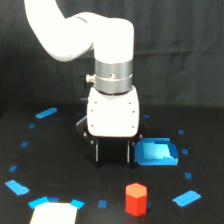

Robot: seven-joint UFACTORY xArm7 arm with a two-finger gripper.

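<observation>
My white gripper [113, 154] hangs over the dark table near the middle of the camera view. Its two thin dark fingers point down and stand apart, with nothing visible between them. In front of it and slightly to the right, an orange-red block [136, 199] rests on the table, clear of the fingers. A blue tray [174, 161] sits to the gripper's right, its left end partly behind the hand. Inside the tray is a lighter blue patch, too small to make out.
A pale cream block [53, 213] is cut off by the bottom edge at left. Flat blue tape pieces [17, 187] and small blue squares are scattered over the table. Its left side is otherwise clear. A dark curtain [180, 50] hangs behind.
</observation>
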